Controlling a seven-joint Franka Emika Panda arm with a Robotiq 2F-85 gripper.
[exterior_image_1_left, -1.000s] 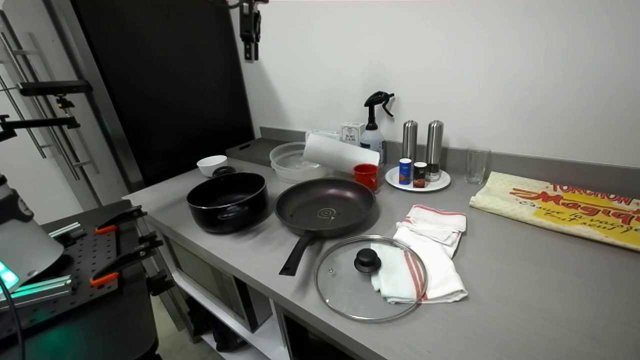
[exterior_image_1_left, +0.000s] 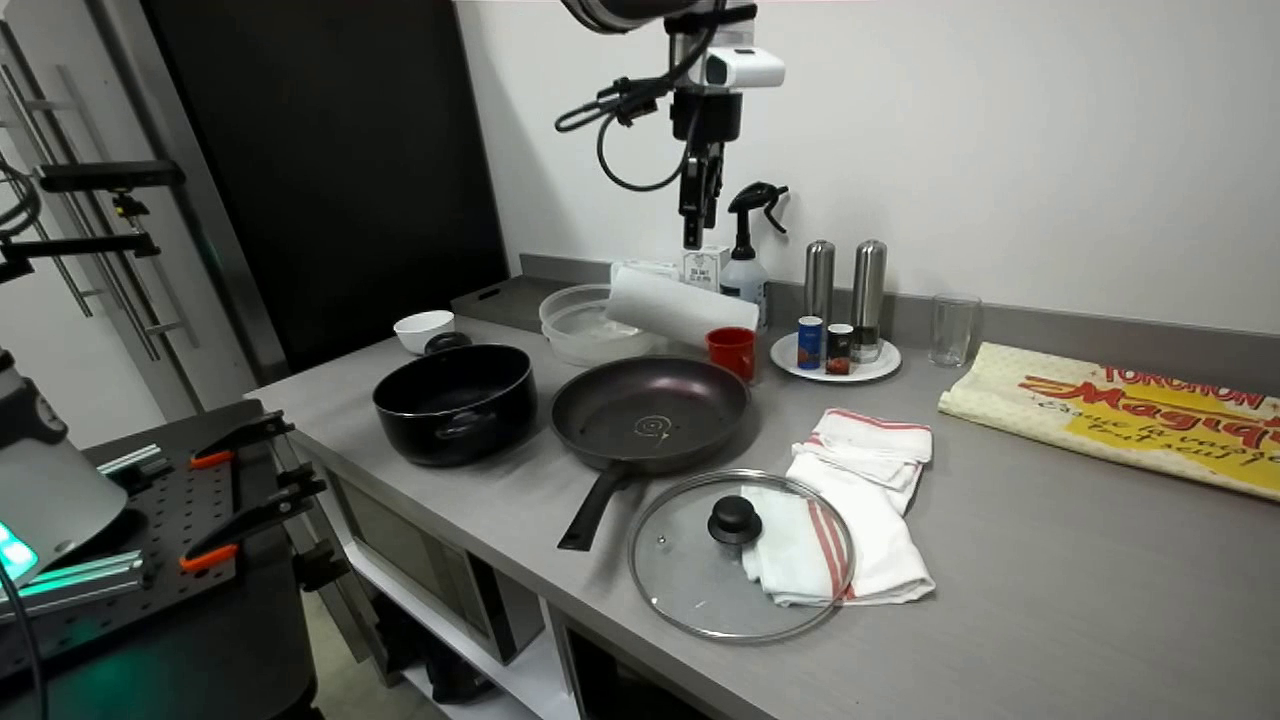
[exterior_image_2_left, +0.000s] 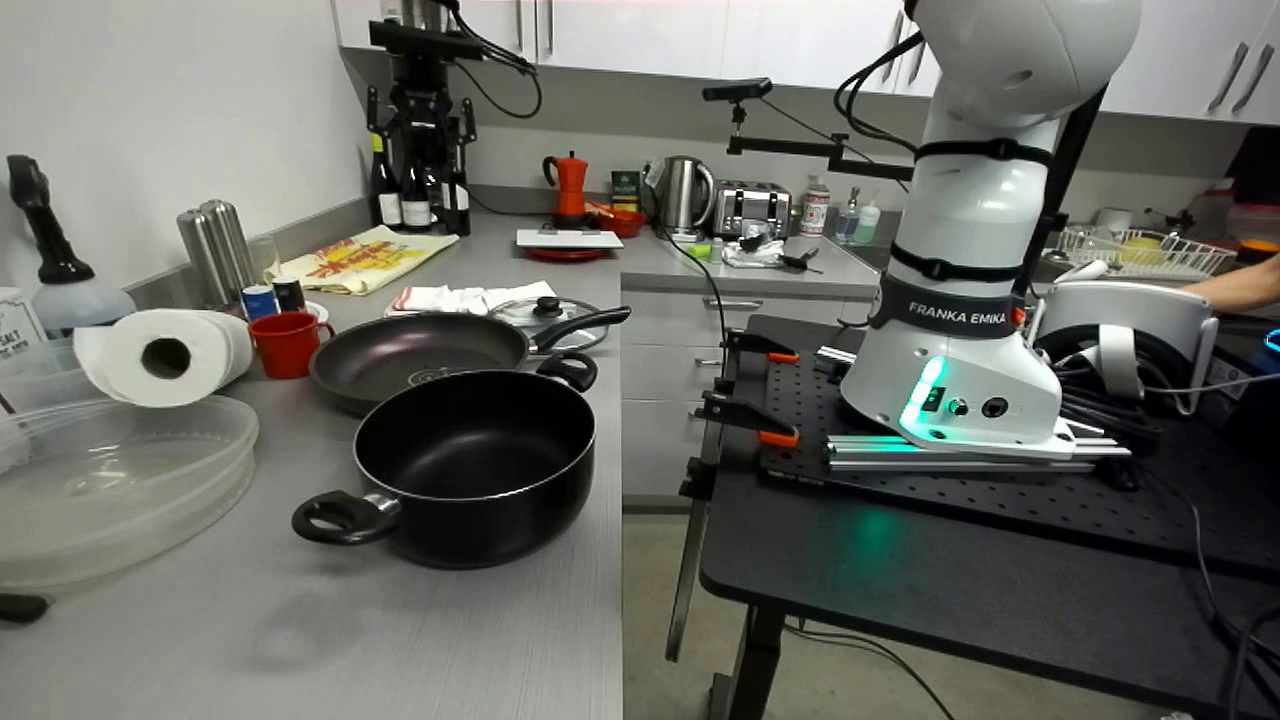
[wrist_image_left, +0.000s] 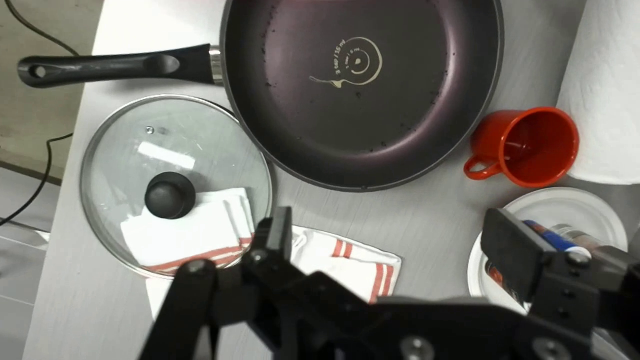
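Note:
High above the counter, near the back wall, hangs my gripper (exterior_image_1_left: 698, 228). In the wrist view the gripper is open, its two fingers wide apart with nothing held. Below it, a glass lid (wrist_image_left: 123, 180) with a black knob rests partly over a white towel (wrist_image_left: 354, 270) with red stripes. The dark frying pan (wrist_image_left: 360, 120) lies on the counter beside the lid, handle toward the front edge. A black pot (exterior_image_1_left: 462, 408) stands left of the pan in exterior view 1. Near the pan's far side is a red mug (wrist_image_left: 540, 147).
A white plate (wrist_image_left: 567, 204) carries small shakers. Along the back are a paper roll (exterior_image_1_left: 684, 308), clear plastic tubs (exterior_image_1_left: 588, 342), a spray bottle (exterior_image_1_left: 746, 276), two steel mills (exterior_image_1_left: 869, 288) and a glass (exterior_image_1_left: 954, 330). A yellow printed cloth (exterior_image_1_left: 1116, 414) lies right; the front-right counter is clear.
In exterior view 1, my gripper has moved right and lower, from near the dark panel to in front of the white wall. The things on the counter look unmoved.

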